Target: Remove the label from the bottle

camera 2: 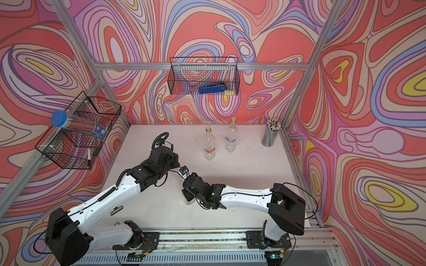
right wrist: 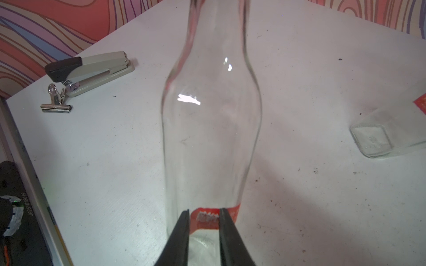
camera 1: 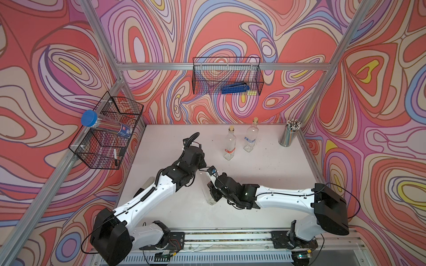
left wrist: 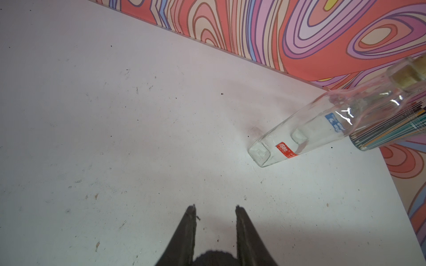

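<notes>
A clear glass bottle fills the middle of the right wrist view, its neck running out past the top edge. Low on its body sits a red label. My right gripper is part open, with its two fingertips in front of that label; whether they touch it I cannot tell. From above, the bottle slants down from my left gripper at its upper end, partly covered by the right gripper. My left gripper is shut on the bottle's upper end, where a dark round shape shows between the fingers; the grip itself is mostly hidden.
Two corked bottles, one with a red label and one with a blue label, stand at the back. A cup of pencils is at the back right. On the left lie a stapler and a metal clip. The right table side is otherwise free.
</notes>
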